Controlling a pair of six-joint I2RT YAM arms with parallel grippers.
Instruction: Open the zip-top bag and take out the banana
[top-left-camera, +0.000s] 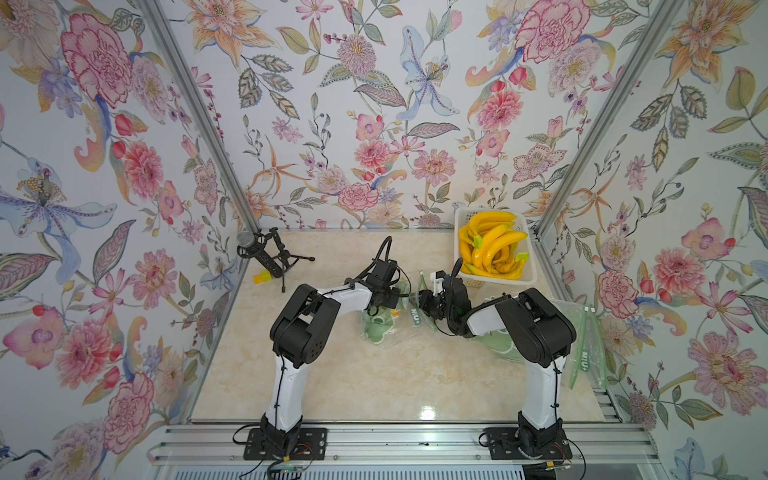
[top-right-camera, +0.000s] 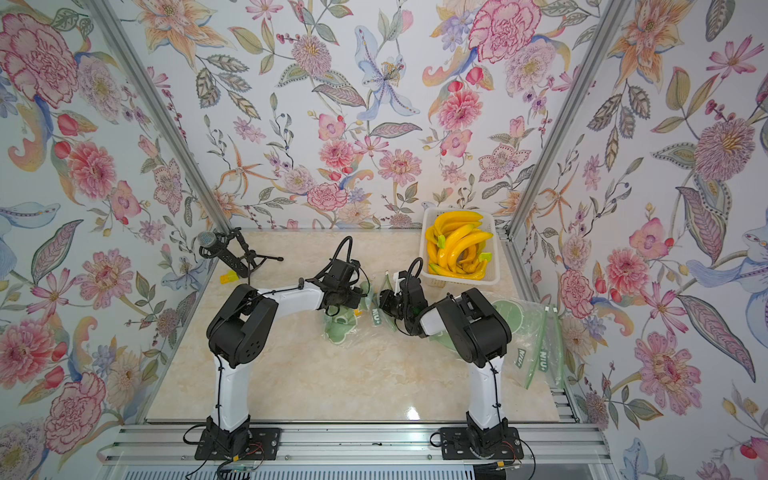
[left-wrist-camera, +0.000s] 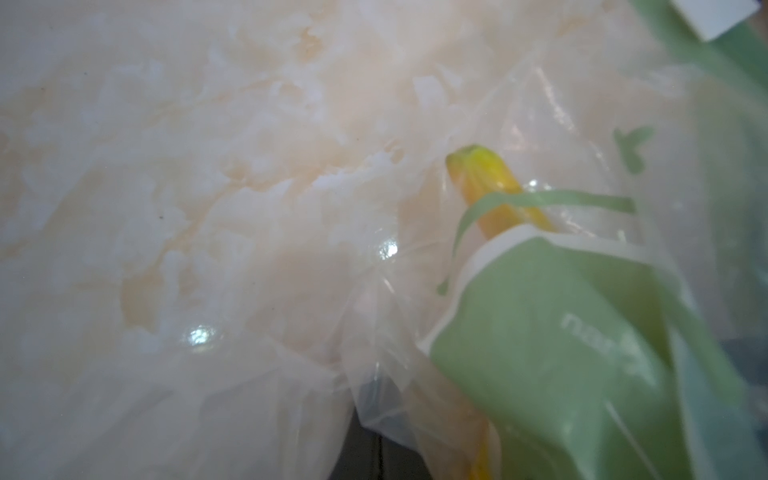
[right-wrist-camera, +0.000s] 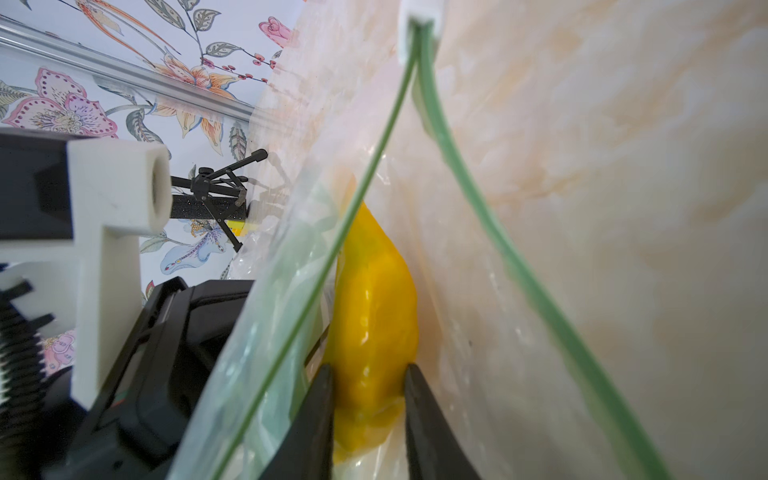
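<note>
The clear, green-printed zip bag (top-left-camera: 376, 328) lies between my arms. My left gripper is shut at the bag's edge, with thin film gathered at its fingertips; the banana (left-wrist-camera: 488, 184) shows through the plastic. In the right wrist view the zip top is spread apart, its green strips (right-wrist-camera: 512, 264) diverging, and the yellow banana (right-wrist-camera: 372, 296) lies inside. My right gripper is part open at the mouth, one fingertip on each side of the banana's near end; whether they press on it is unclear.
A white basket (top-right-camera: 460, 277) of bananas stands at the back right. More empty bags (top-right-camera: 520, 336) lie at the right edge. A black tripod-like stand (top-left-camera: 264, 256) is at the back left. The front of the table is mostly clear.
</note>
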